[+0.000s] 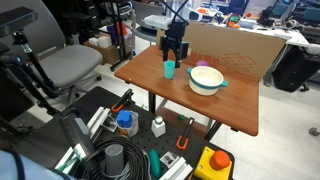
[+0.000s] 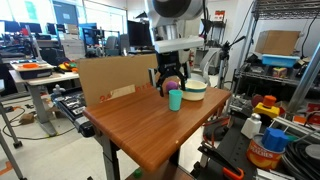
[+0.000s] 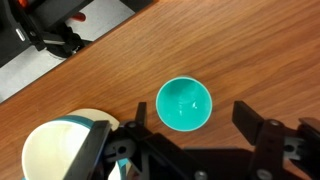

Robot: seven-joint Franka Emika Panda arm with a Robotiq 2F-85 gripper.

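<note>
A teal cup [image 1: 169, 70] stands upright on the brown wooden table [image 1: 233, 104]. My gripper [image 1: 173, 49] hangs pointing down just above it, its fingers apart. From the side, the cup [image 2: 175, 101] shows below the fingertips. In the wrist view the round mouth of the cup [image 3: 184, 104] lies between the two dark fingers of my gripper, and nothing is gripped. Right beside the cup is a white pot [image 1: 206, 80] with a teal rim; the wrist view cuts off part of this pot [image 3: 62, 155] at lower left.
A purple object [image 1: 203, 64] sits behind the pot. A cardboard panel [image 1: 232, 46] stands along the table's far side. Bare tabletop [image 2: 135, 118] stretches away from the cup on the side opposite the pot.
</note>
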